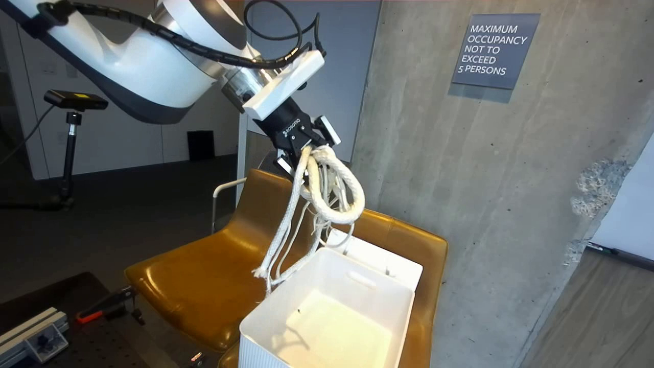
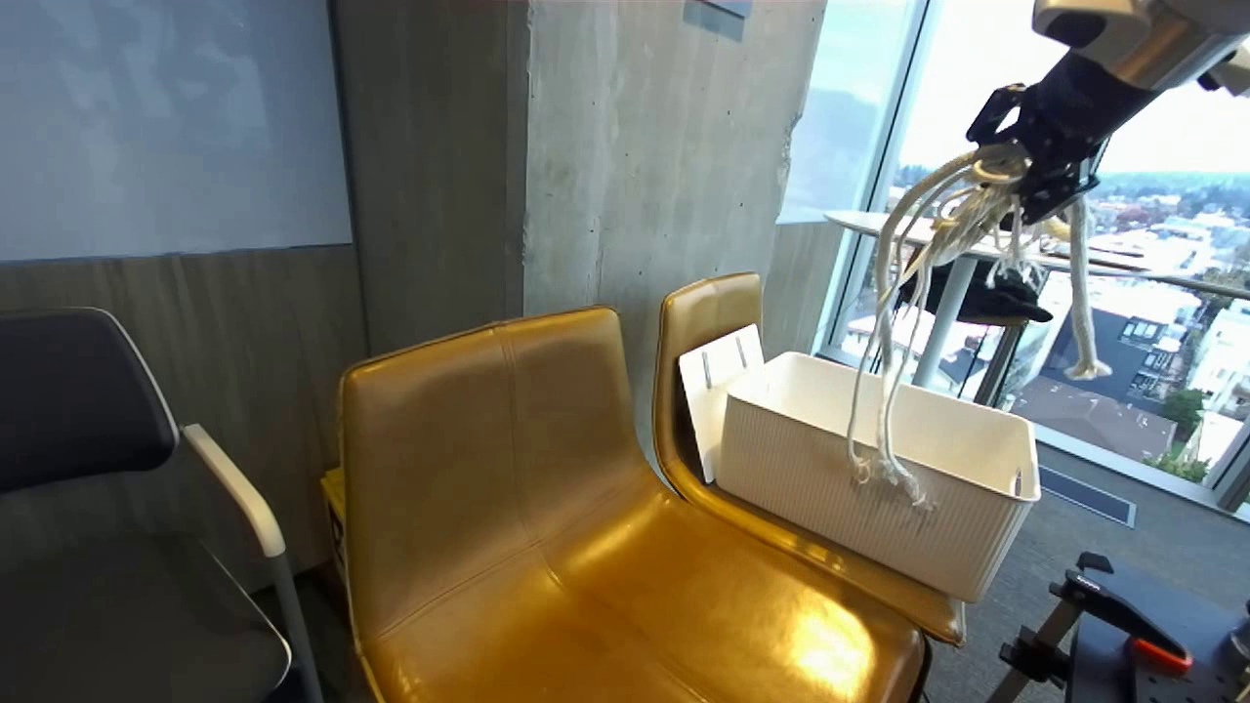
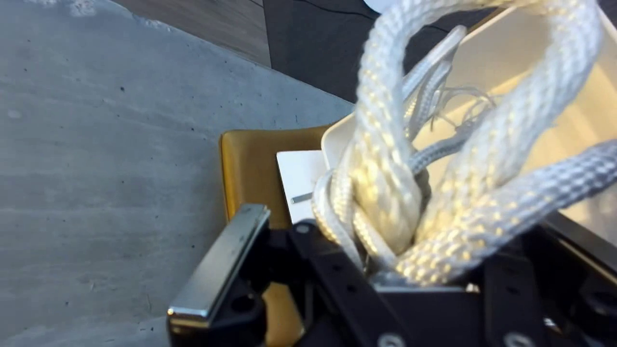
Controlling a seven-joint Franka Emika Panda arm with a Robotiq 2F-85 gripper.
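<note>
A bundle of white braided rope [image 1: 352, 202] hangs in loops and loose strands from my gripper [image 1: 308, 152], which is shut on it. In exterior view 2 the rope's frayed ends [image 2: 891, 469] dangle in front of the white bin [image 2: 820, 516], well below my gripper [image 2: 1028, 176]. Exterior view 1 shows the bin's floor [image 1: 343, 331] bare, apart from a small dark speck. In the wrist view, thick rope [image 3: 382, 150] fills the space ahead of the fingers and hides their tips. Part of the bin [image 3: 578, 110] shows behind it.
The bin stands on a tan chair, with a white panel [image 1: 386, 260] against the backrest [image 1: 429, 245]. Another tan chair [image 2: 504, 434] stands beside it, its seat empty. A concrete column [image 1: 509, 202] rises close behind. A dark table [image 1: 101, 340] with a clamp is nearby.
</note>
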